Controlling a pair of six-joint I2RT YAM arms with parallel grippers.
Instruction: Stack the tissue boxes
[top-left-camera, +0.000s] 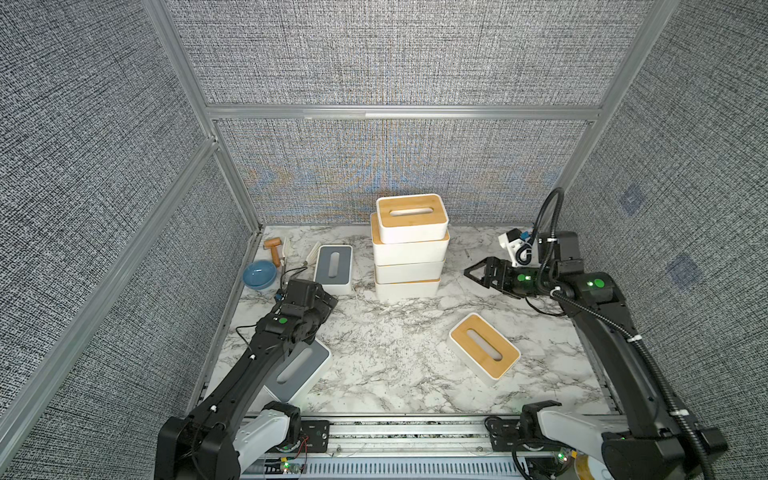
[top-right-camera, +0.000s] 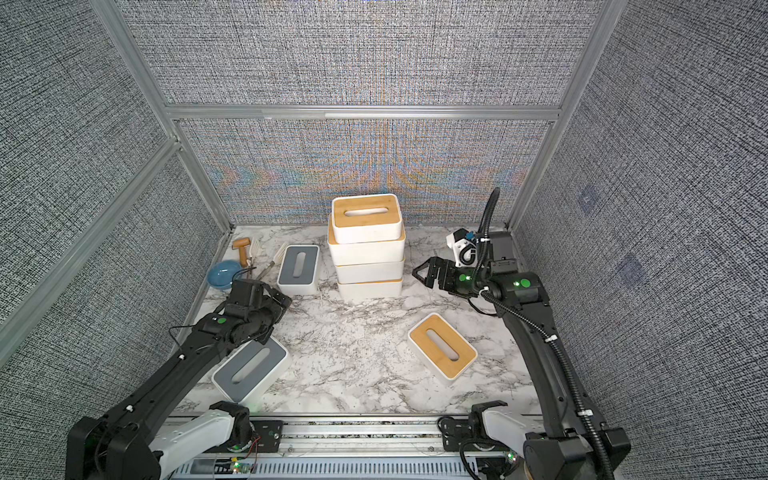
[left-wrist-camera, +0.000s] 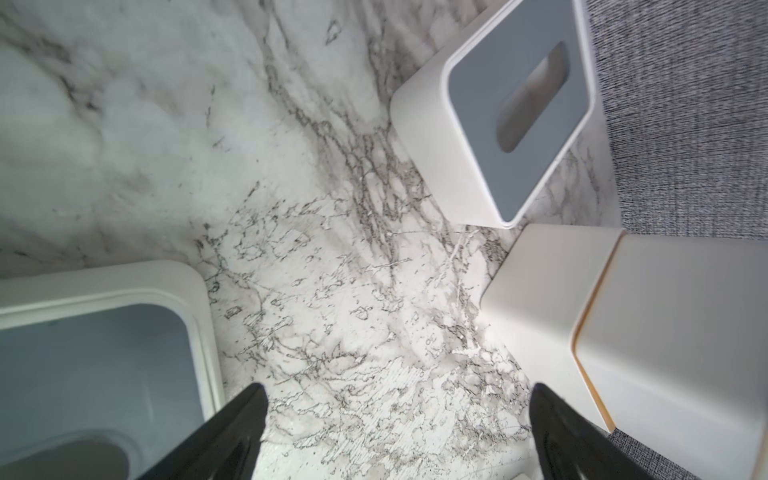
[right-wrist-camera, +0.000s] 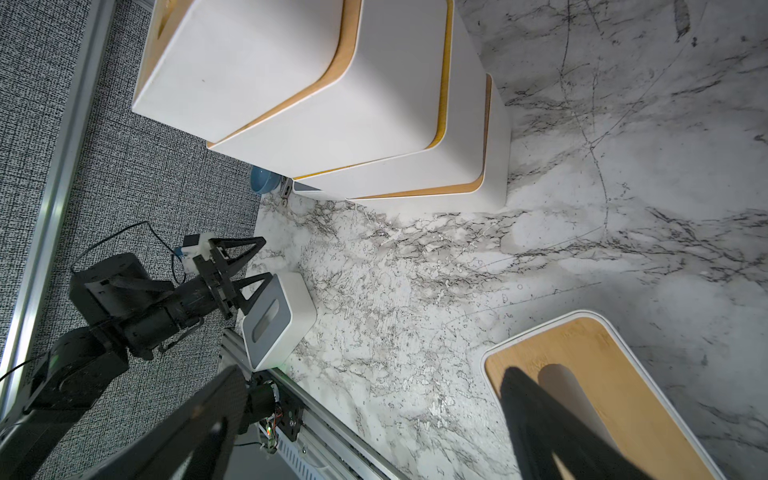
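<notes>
A stack of white tissue boxes (top-left-camera: 409, 249) stands at the back middle; the top box (top-left-camera: 411, 214) has a wooden lid. A grey-lidded box (top-left-camera: 333, 268) stands left of the stack. Another grey-lidded box (top-right-camera: 254, 368) lies at the front left, partly under the left arm. At the front right lies a lone wooden-lidded box (top-left-camera: 484, 349). My left gripper is open above the table between the two grey-lidded boxes, nothing between its fingers. To the right of the stack hovers my right gripper, open and empty.
A blue bowl (top-left-camera: 259, 274) and a wooden-handled hammer (top-left-camera: 273, 249) lie at the back left, with two utensils (top-right-camera: 280, 254) beside them. Bare marble table (top-left-camera: 384, 348) stretches across the middle and front.
</notes>
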